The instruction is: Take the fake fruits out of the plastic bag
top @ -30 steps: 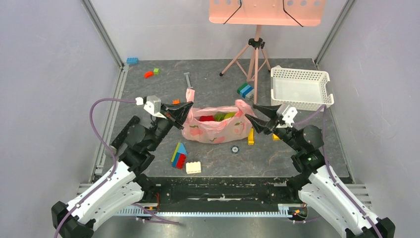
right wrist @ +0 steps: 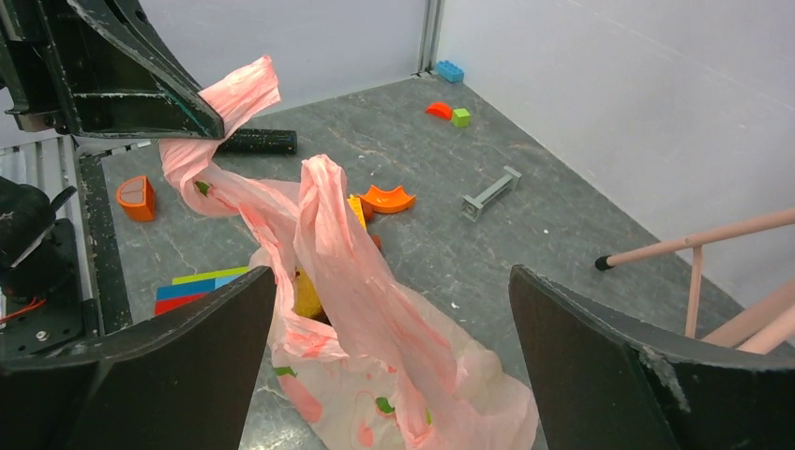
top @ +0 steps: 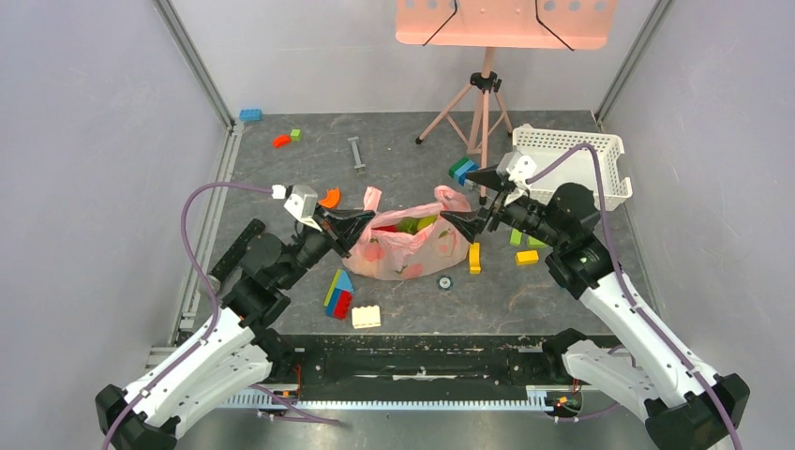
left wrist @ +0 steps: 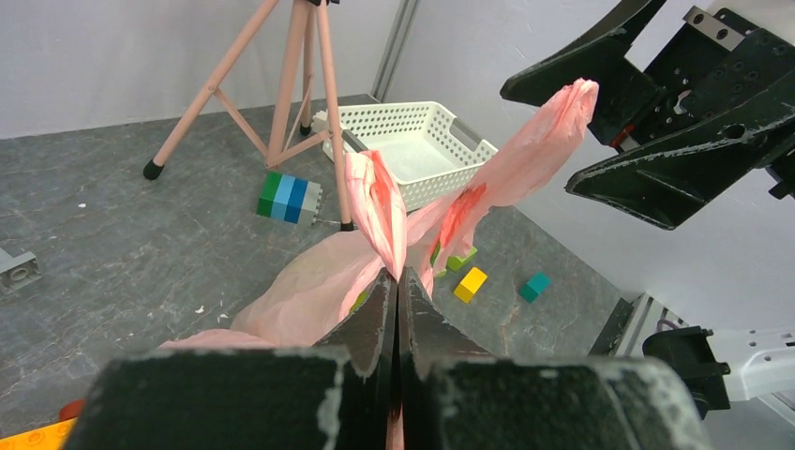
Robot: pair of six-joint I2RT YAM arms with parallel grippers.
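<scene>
A pink translucent plastic bag (top: 405,251) stands on the grey floor, its mouth partly spread. Green fruit (top: 409,225) and something red show inside it from above; in the right wrist view a yellow fruit (right wrist: 307,298) peeks through the opening. My left gripper is shut on the bag's left handle (left wrist: 375,202), which sticks up past the fingertips. At the bag's right side my right gripper is open, its fingers (right wrist: 169,352) wide apart. The free right handle (right wrist: 323,187) stands up between those fingers without being clamped.
A white basket (top: 614,183) sits at the back right, beside the pink tripod (top: 486,131). Loose blocks lie around, including a cream block (top: 367,317), a yellow block (top: 474,259) and a grey bar (top: 356,155). Floor in front of the bag is mostly clear.
The right arm has since shifted, and its wrist has turned.
</scene>
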